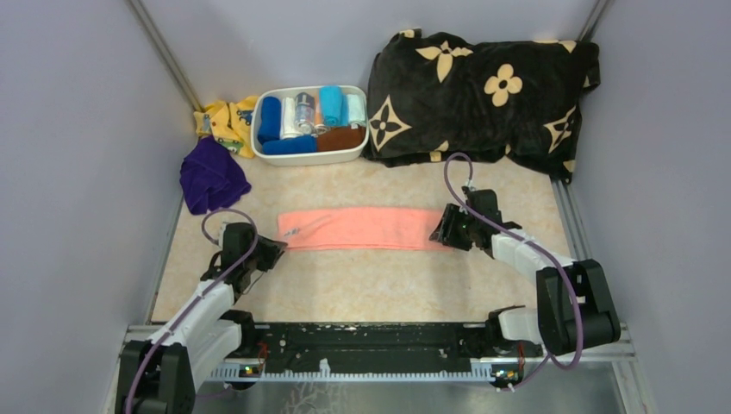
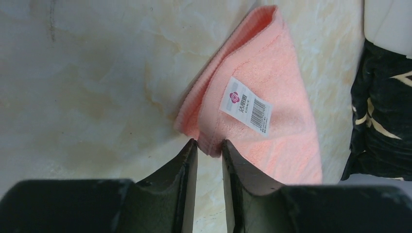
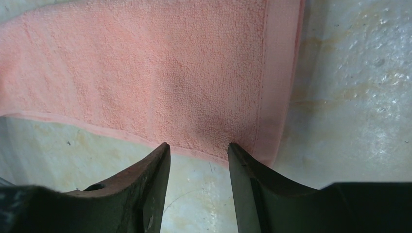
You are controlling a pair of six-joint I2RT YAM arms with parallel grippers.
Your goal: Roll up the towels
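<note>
A pink towel (image 1: 366,228) lies folded into a long strip across the middle of the table, with a barcode label (image 2: 246,105) near its left end. My left gripper (image 1: 278,247) is at that end, part open, the folded corner between its fingertips; whether it grips the corner is unclear. My right gripper (image 1: 440,231) stands open over the towel's right end, fingertips at its near edge.
Behind lie a white basket (image 1: 308,159) of rolled towels, a purple cloth (image 1: 213,175), a yellow cloth (image 1: 226,125) and a black patterned blanket (image 1: 465,103). The table's front strip (image 1: 371,289) is clear.
</note>
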